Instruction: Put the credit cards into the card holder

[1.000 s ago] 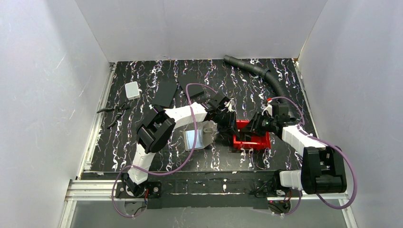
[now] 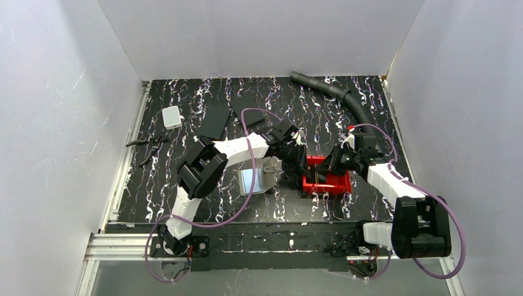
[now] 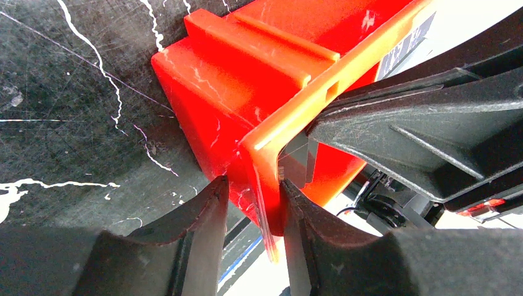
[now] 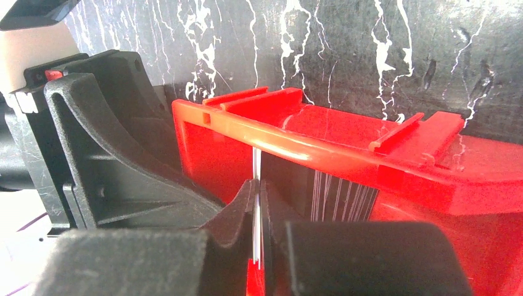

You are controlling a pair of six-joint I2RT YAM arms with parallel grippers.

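Observation:
The red card holder [image 2: 327, 186] sits on the dark marbled table between my two arms. Its left end wall [image 3: 266, 194] stands between the fingers of my left gripper, which is shut on it. From the right, my right gripper reaches into the holder. Thin pale card edges [image 4: 256, 165] pass between its nearly closed fingertips, so it looks shut on these cards. Several more cards [image 4: 333, 196] stand on edge inside the holder, beside the gripped ones. The cards' lower parts are hidden by my fingers.
Left of the holder lies a grey-and-pale-blue item [image 2: 251, 180]. Dark flat pieces [image 2: 214, 122] and a white box [image 2: 172, 117] are farther back, with black pliers [image 2: 148, 148] at far left. A black hose [image 2: 333, 92] curves along the back right.
The right gripper has shifted slightly inside the holder, and its fingers look closer together than before. The left arm and the red holder have stayed in place.

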